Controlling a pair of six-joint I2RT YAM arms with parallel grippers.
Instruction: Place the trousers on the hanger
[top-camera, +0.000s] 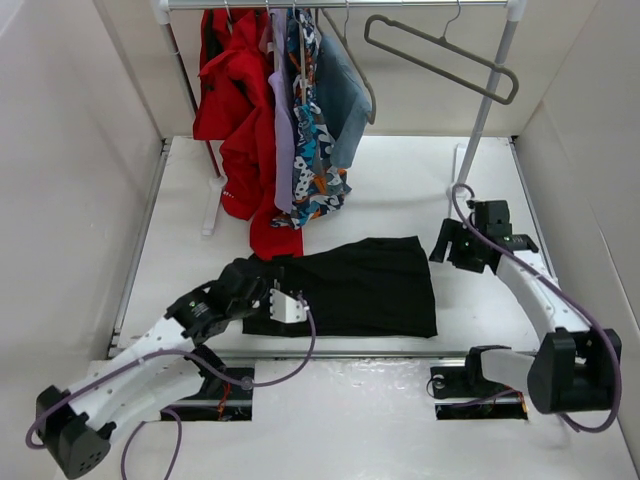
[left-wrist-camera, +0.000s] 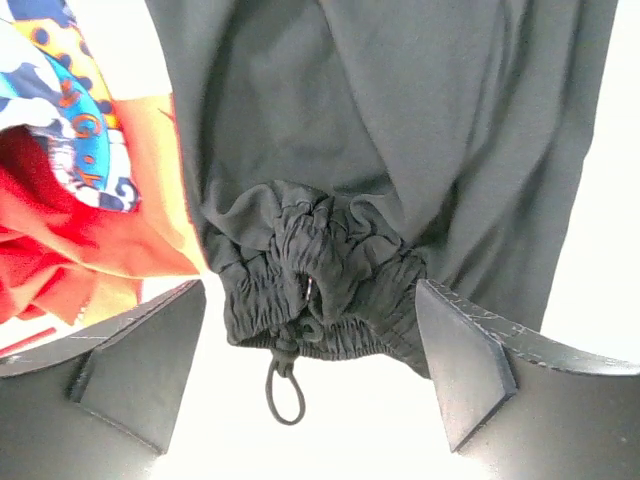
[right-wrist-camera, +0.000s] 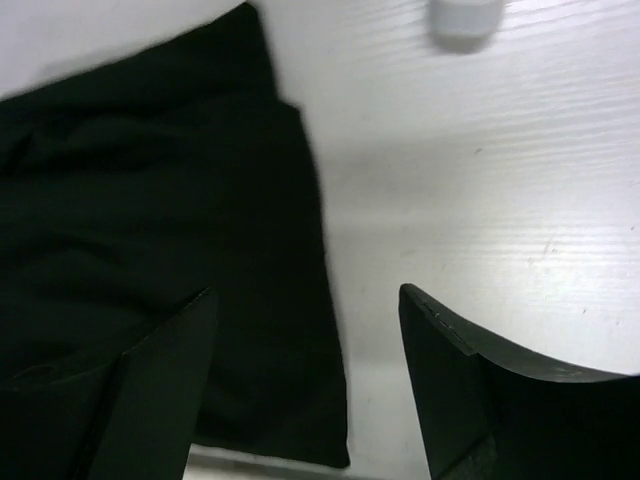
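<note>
Black trousers (top-camera: 360, 290) lie folded flat along the front of the white surface. In the left wrist view their gathered waistband (left-wrist-camera: 320, 280) with a drawcord loop lies between the spread fingers of my left gripper, which is open. My right gripper (top-camera: 438, 258) stands just right of the trousers' right end. In the right wrist view its fingers are apart, with the trousers' edge (right-wrist-camera: 325, 300) below and both black cloth and bare surface between the fingertips. The empty grey hanger (top-camera: 440, 58) hangs at the rack's right side.
Red jacket (top-camera: 245, 110), patterned shirt (top-camera: 315, 150) and blue garment (top-camera: 342, 100) hang on the rack's left; the red hem reaches the trousers' back edge. A rack post (top-camera: 490, 100) stands behind my right arm. Bare surface lies behind the trousers.
</note>
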